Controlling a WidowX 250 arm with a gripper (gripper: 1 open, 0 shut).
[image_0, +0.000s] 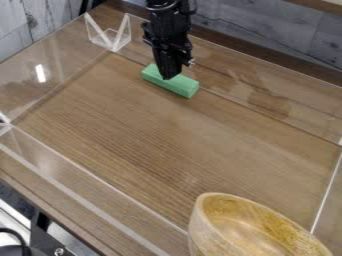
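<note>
My black gripper hangs at the top middle of the camera view, over a green block that lies flat on the wooden table. The fingertips sit at the upper left part of the block; whether they touch it or stand open or shut is too small and dark to tell.
A yellow bowl or tub stands at the bottom right. A clear wire or plastic object is at the upper left. The middle and right of the table are otherwise bare. A wall runs along the back, and black cables lie at the lower left.
</note>
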